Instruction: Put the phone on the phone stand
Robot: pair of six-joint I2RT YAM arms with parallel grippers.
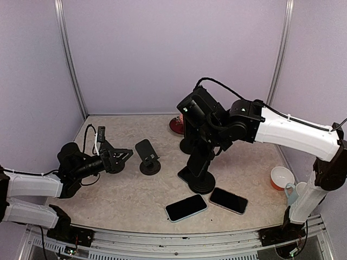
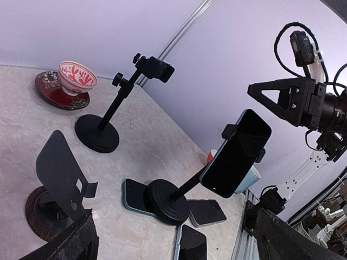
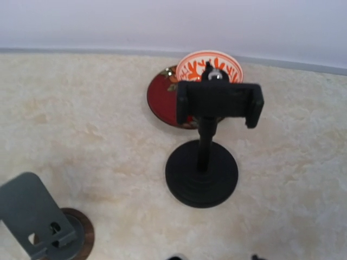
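A black phone stand [image 2: 171,201] carries an upright dark slab, apparently a phone [image 2: 236,154], in its holder. My right gripper is at the upper right of the left wrist view, by that holder; its grip is unclear, and in the top view the arm hides much of it. My left gripper [image 1: 122,154] stands open at the left, clear of the stands. A grey phone stand [image 1: 146,151] is at centre-left, and another black stand [image 3: 203,179] with an empty clamp stands at the back. Two phones [image 1: 185,207] [image 1: 227,200] lie at the front, another partly under the right arm.
A red plate [image 3: 162,100] with a patterned bowl [image 3: 190,62] sits at the back. A white-and-orange bowl [image 1: 282,176] and a pale cup [image 1: 294,195] are at the right edge. The front left of the table is clear.
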